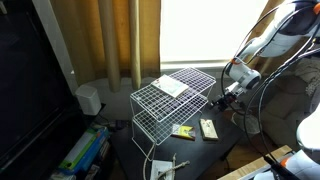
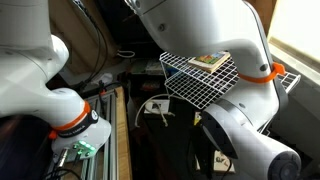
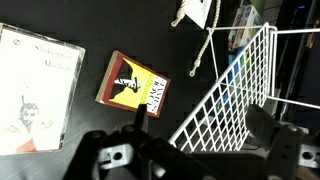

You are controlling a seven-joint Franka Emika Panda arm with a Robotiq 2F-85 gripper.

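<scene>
In the wrist view a small yellow-and-orange book (image 3: 134, 82) with a black figure on its cover lies flat on the dark tabletop. To its left is a larger pale book (image 3: 38, 92), also flat. The white wire rack (image 3: 207, 118) stands to the right of the yellow book. My gripper is open above the table, its fingers wide apart, and no object shows between them. From exterior view 1, the yellow book (image 1: 183, 131) rests just in front of the rack, with the pale book (image 1: 208, 129) to its right.
A paper or booklet (image 1: 170, 86) lies on the rack's upper shelf. A white cable (image 3: 207, 35) and a white item (image 1: 161, 170) are on the table near the rack. Black cables hang along the arm.
</scene>
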